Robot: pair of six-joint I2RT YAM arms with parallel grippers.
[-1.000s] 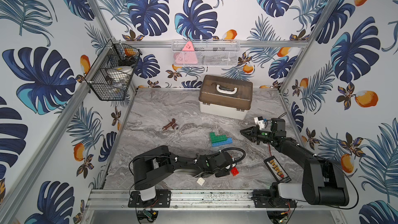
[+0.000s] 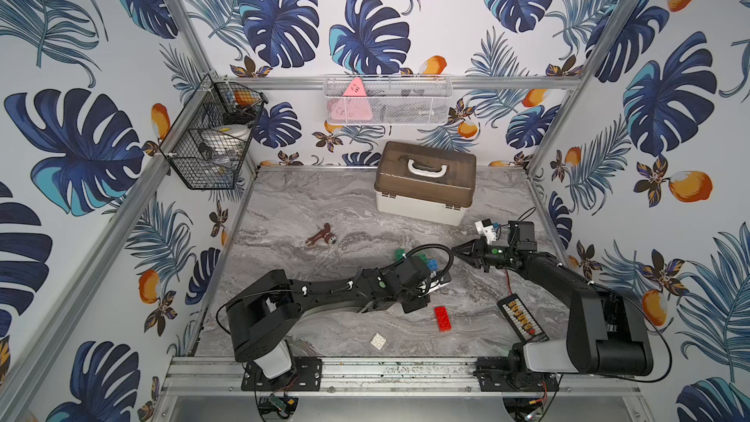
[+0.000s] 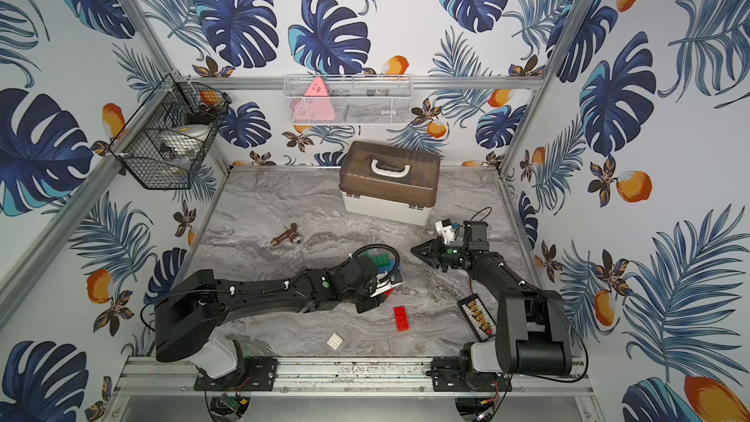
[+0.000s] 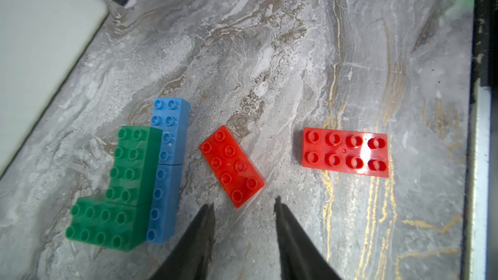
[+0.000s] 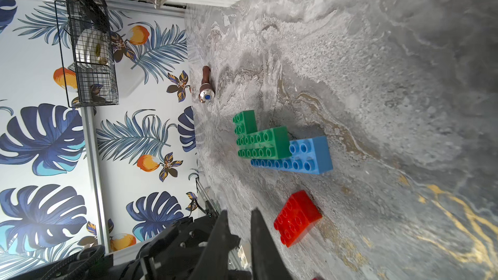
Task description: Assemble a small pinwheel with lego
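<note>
In the left wrist view, two green bricks point(image 4: 133, 163) sit joined on a row of two blue bricks point(image 4: 167, 186). Loose on the table near them are a red brick point(image 4: 232, 168) and a second red brick point(image 4: 345, 151). My left gripper is part open over the table, its dark fingers apart with only bare surface between them. In the right wrist view, the green bricks point(image 5: 264, 142), the blue bricks point(image 5: 306, 158) and one red brick point(image 5: 296, 217) lie beyond my right gripper. Its fingers stand slightly apart, nothing held.
A tool box point(image 2: 425, 182) stands at the back. A white brick point(image 2: 378, 340) lies near the front edge, a brown object point(image 2: 320, 235) at the left, and an abacus-like tray point(image 2: 522, 319) at the right. The table's back left is clear.
My left arm has moved away from the front edge, now hiding much of the green and blue bricks and uncovering the front red brick. The right arm shifted only slightly.
</note>
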